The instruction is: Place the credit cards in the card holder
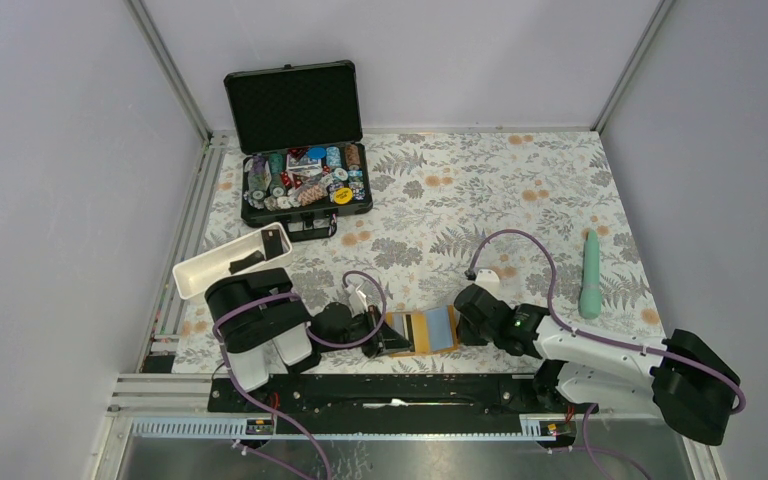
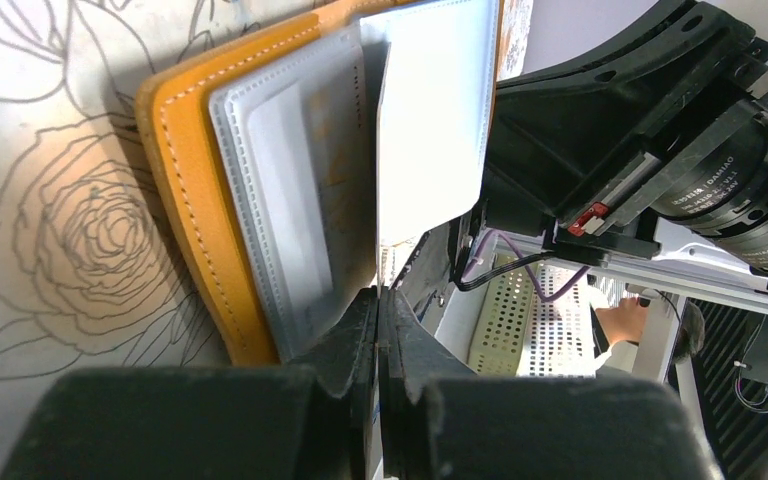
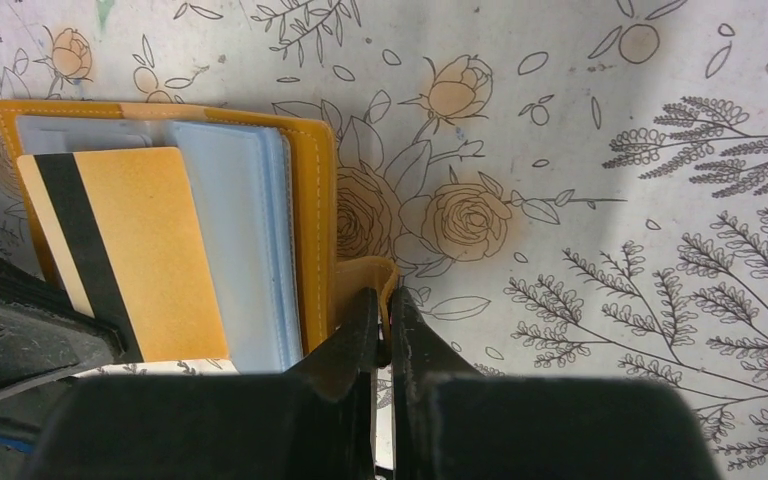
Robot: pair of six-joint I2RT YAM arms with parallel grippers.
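Note:
The orange card holder (image 3: 315,220) lies open near the table's front edge, clear sleeves (image 3: 245,230) showing inside. My left gripper is shut on a bank card (image 3: 145,260), yellow with a black stripe. The left wrist view has this card (image 2: 383,190) nearly edge-on, standing over the sleeves. How far it sits inside a sleeve, I cannot tell. At the holder's right side my right gripper is shut on its orange tab (image 3: 368,270). From above, left gripper (image 1: 400,345) and right gripper (image 1: 465,328) flank the holder (image 1: 450,330).
A white tray (image 1: 200,273) with dark items stands at the left. Behind it is an open black case (image 1: 295,105) of chips. A green object (image 1: 590,275) lies at the far right. The patterned tabletop (image 1: 460,220) is clear in the middle.

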